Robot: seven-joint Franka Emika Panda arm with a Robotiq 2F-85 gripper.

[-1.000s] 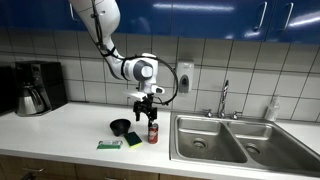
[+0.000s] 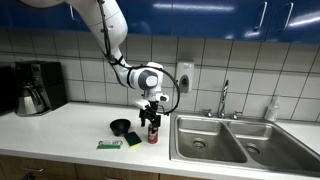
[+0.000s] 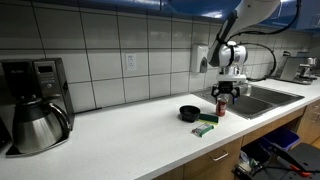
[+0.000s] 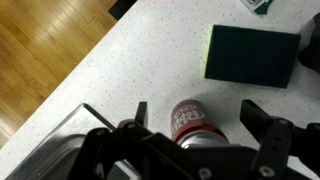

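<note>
A dark red can [image 2: 152, 134] with a silvery top stands upright on the white counter, beside the sink's left edge. My gripper [image 2: 150, 120] is right above it, pointing down. From the wrist view, the can [image 4: 194, 118] shows between the two dark fingers, with a gap on both sides. The gripper is open and holds nothing. A black bowl [image 2: 121, 127] sits to the left of the can. A dark green sponge [image 2: 134, 138] and a green-and-white packet [image 2: 109, 145] lie nearby on the counter.
The double steel sink [image 2: 208, 139] and its faucet [image 2: 222, 100] are close on the right. A coffee maker [image 3: 38, 105] stands at the counter's far end. Plenty of bare counter [image 3: 110, 145] lies between it and the bowl.
The arm has come right and down, bringing my gripper to the top of the can. The can, bowl, sponge and packet have stayed where they were.
</note>
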